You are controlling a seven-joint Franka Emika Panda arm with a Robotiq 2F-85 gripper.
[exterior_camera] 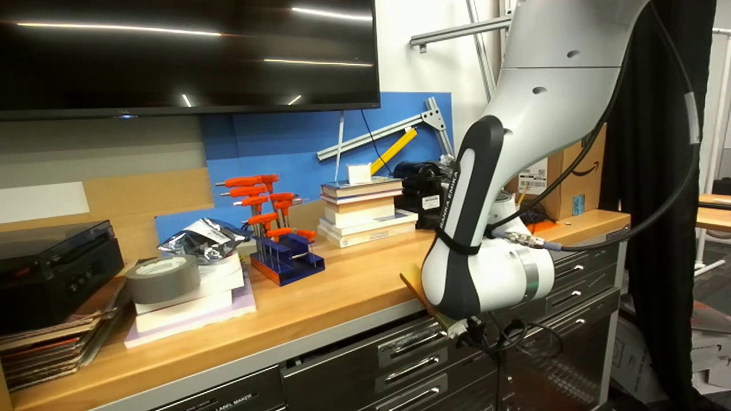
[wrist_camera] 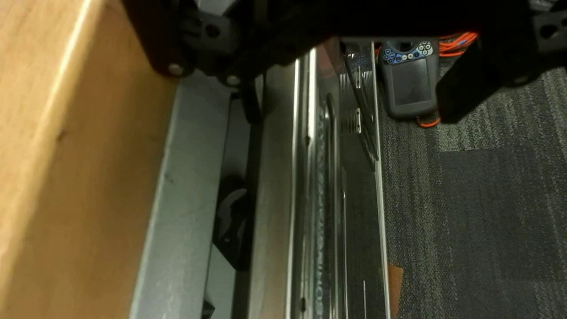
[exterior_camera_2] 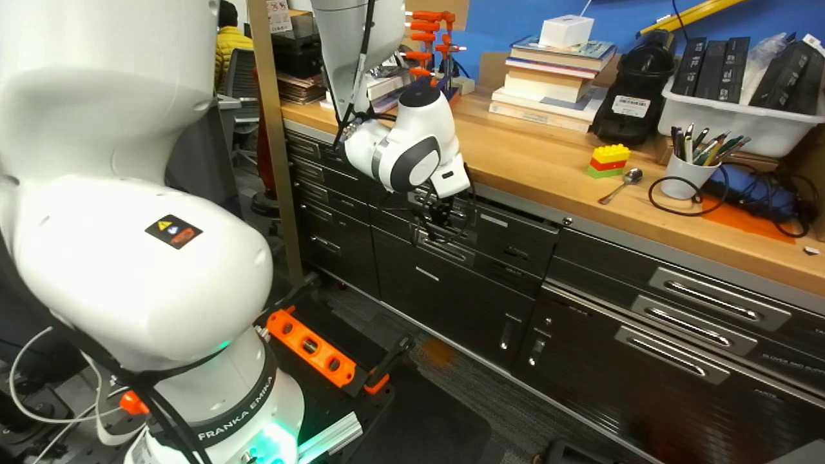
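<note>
My gripper stands open in the wrist view, its dark fingers wide apart and nothing held between them. Below it runs the front of a slightly open top drawer [wrist_camera: 273, 212], with a narrow dark gap between that front and the grey cabinet edge [wrist_camera: 183, 196]. Dark items [wrist_camera: 234, 228] partly show inside the gap. From exterior view 2, the gripper [exterior_camera_2: 441, 215] hangs in front of the drawers, just off the bench edge. In exterior view 1 the arm hides most of the gripper; the open drawer [exterior_camera: 356, 353] lies left of it.
The wooden bench [exterior_camera: 356, 274] carries a stack of books [exterior_camera: 366, 212], red-handled tools [exterior_camera: 257, 198], tape [exterior_camera: 163, 278], a toy-brick block [exterior_camera_2: 608, 161], a spoon [exterior_camera_2: 621, 185] and a pen cup [exterior_camera_2: 682, 176]. A handheld device [wrist_camera: 409, 79] lies on the floor below.
</note>
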